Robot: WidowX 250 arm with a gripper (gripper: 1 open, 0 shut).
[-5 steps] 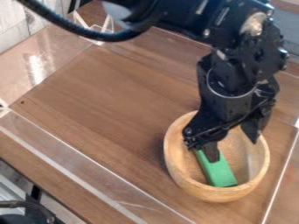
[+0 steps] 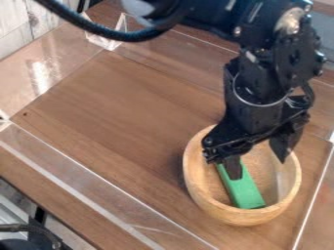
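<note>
A round wooden bowl [image 2: 206, 190] sits at the lower right of the table. A green block [image 2: 243, 193] lies inside it, long side slanting from upper left to lower right. My black gripper [image 2: 257, 156] is over the bowl with its fingers apart, the left fingertip down at the upper end of the green block and the other toward the bowl's back right. Whether the left fingertip touches the block cannot be told.
The wooden table [image 2: 111, 132] is clear to the left and behind the bowl. Clear strips run along its left and right sides, and a black cable arches over the upper left.
My gripper has shifted very slightly over the last second, staying open above the bowl. The bowl and green block look unmoved.
</note>
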